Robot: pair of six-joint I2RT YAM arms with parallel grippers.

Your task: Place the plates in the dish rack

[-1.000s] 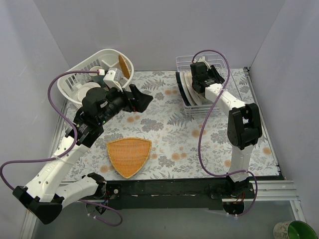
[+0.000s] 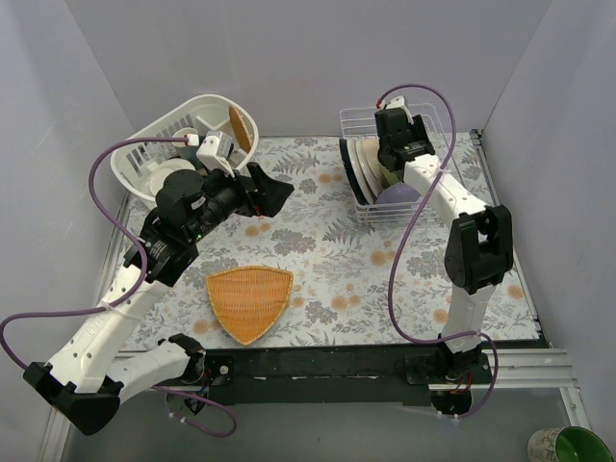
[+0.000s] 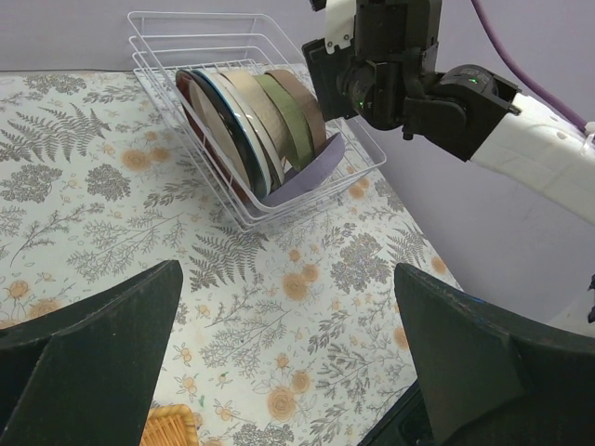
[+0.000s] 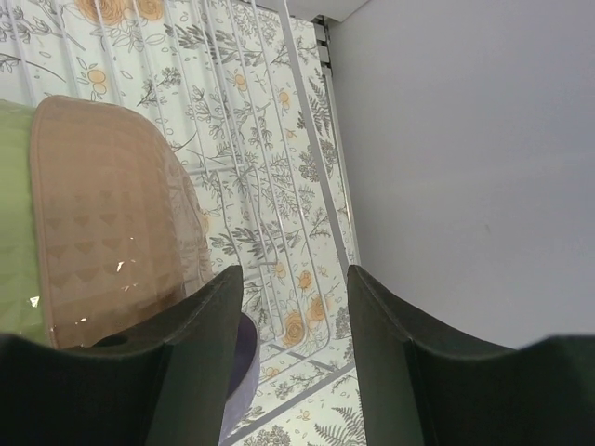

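Several plates stand on edge in the white wire dish rack (image 2: 358,113), leaning against one another: dark, cream, a green plate (image 3: 296,121) and a brown plate (image 4: 110,218). A purple dish (image 3: 302,178) lies tilted at the rack's front, below the others. Over the rack's right half is my right gripper, its fingers spread with nothing between them, just right of the brown plate. My left gripper is open and empty above the table's left-middle, well away from the rack.
At the back left stands a white basket (image 2: 135,144) holding bowls and other dishes. An orange woven mat (image 2: 248,300) lies at front left. The table's middle is clear. A green cup (image 2: 568,445) is at the bottom right corner.
The right gripper has risen and shifted slightly right over the rack, exposing more of the purple dish and a green plate. The left arm looks almost still.
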